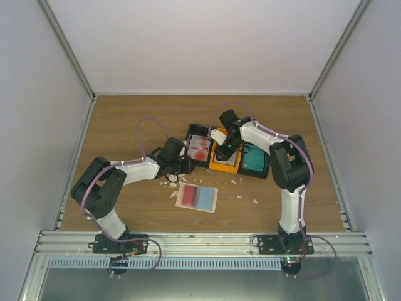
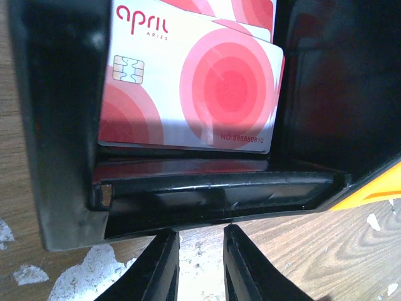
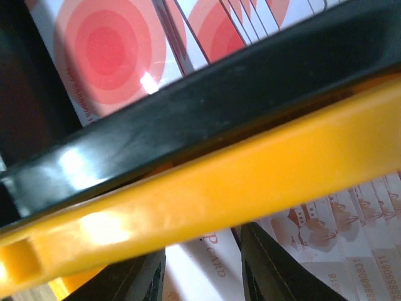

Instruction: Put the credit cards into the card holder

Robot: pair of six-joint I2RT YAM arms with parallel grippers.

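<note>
A black box of red-and-white cards (image 2: 225, 88) sits at the centre. My left gripper is at its front edge; the fingertips are partly hidden beneath the rim, so what is between them is unclear. Beside it, an orange box (image 3: 188, 194) holds pale cards (image 3: 307, 251); my right gripper reaches over these, fingers apart. A black box of teal cards (image 1: 254, 160) stands at the right. The card holder (image 1: 197, 198), with red and blue halves, lies in front.
White scraps or marks (image 1: 255, 201) are scattered on the wooden table (image 1: 125, 125). The back and front right of the table are clear.
</note>
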